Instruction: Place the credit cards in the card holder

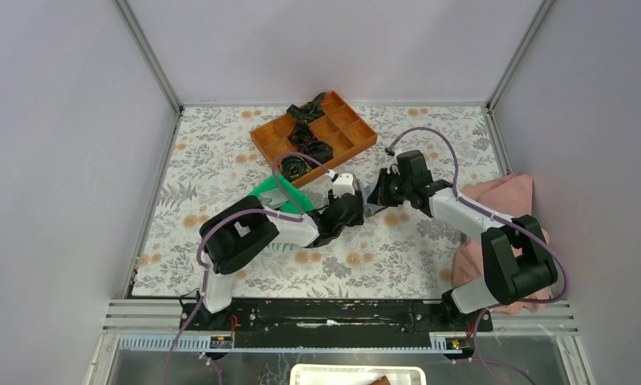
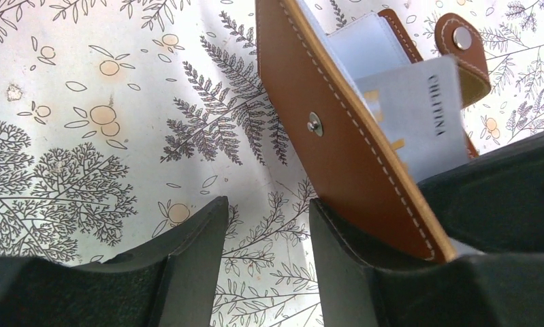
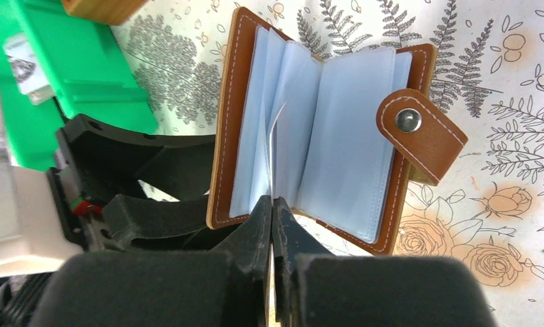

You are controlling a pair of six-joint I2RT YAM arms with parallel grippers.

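Note:
The brown card holder (image 3: 412, 136) stands spread open on the table, its pale blue sleeves fanned upward. My right gripper is shut on a white credit card (image 3: 274, 153), seen edge-on among the sleeves in the right wrist view. That card's face (image 2: 425, 102), with gold marks, shows inside the holder in the left wrist view; which sleeve it is in, I cannot tell. My left gripper is open beside the holder's outer cover (image 2: 337, 136), with nothing between its fingers; one finger (image 2: 354, 266) overlaps the cover in view.
A green tray (image 3: 85, 75) with cards (image 3: 29, 65) in it lies left of the holder. Behind stands a wooden divided box (image 1: 353, 132) holding black cables. Pink cloth (image 1: 509, 196) lies at the right. The front table area is clear.

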